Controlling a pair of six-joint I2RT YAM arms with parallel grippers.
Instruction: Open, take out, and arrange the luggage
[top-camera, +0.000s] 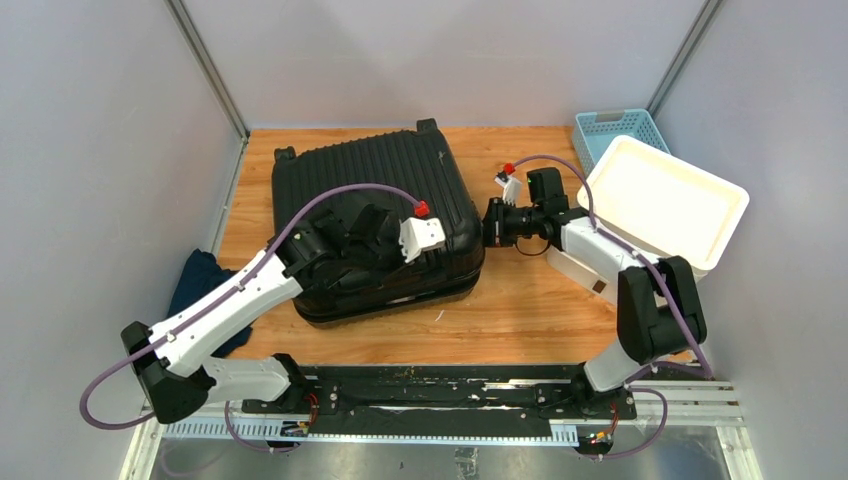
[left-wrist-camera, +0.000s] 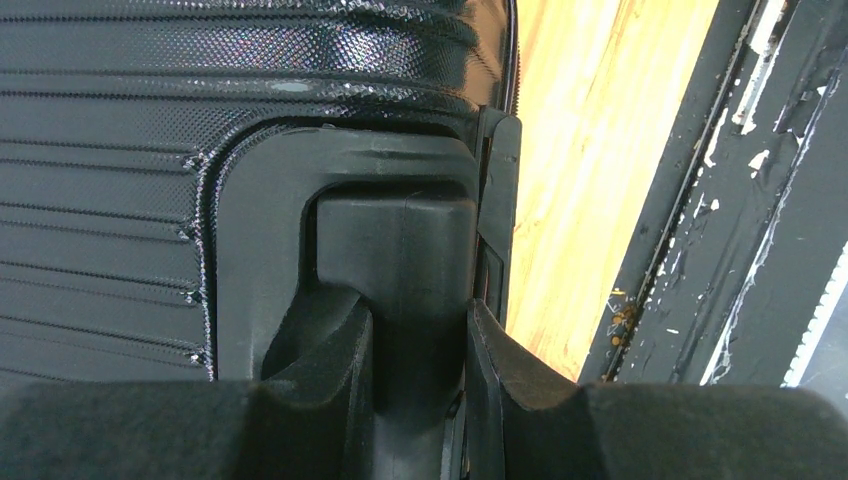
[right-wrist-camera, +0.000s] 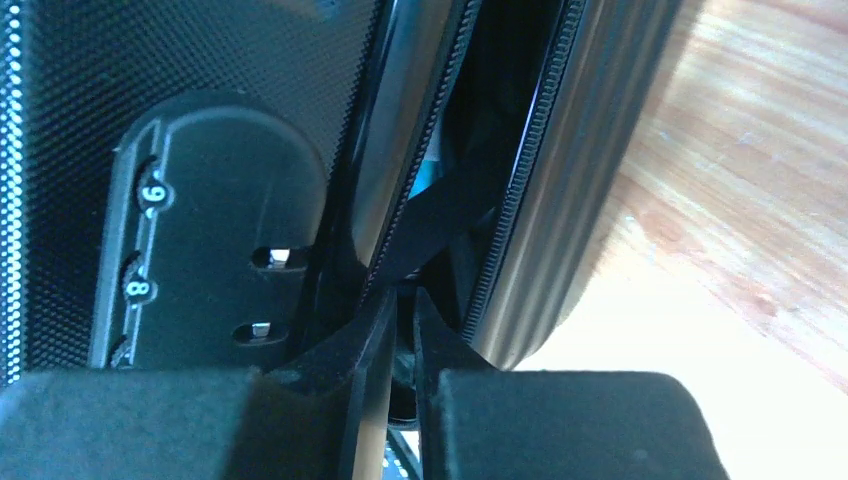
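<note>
A black ribbed suitcase (top-camera: 360, 170) lies on the wooden table. My left gripper is shut on its black handle (left-wrist-camera: 260, 220) on the front side. At the suitcase's right end, my right gripper is shut at the zipped seam (right-wrist-camera: 520, 180), apparently on part of it; exactly what is between its fingers is mostly hidden. The right wrist view shows a combination lock (right-wrist-camera: 200, 220) beside the seam, with the two zipper rows parted and a dark interior and strap between them.
A white box with its lid (top-camera: 665, 200) stands at the right, a blue basket (top-camera: 610, 128) behind it. Dark cloth (top-camera: 200, 285) lies at the left. Grey walls border the table, with bare wood in front of the suitcase.
</note>
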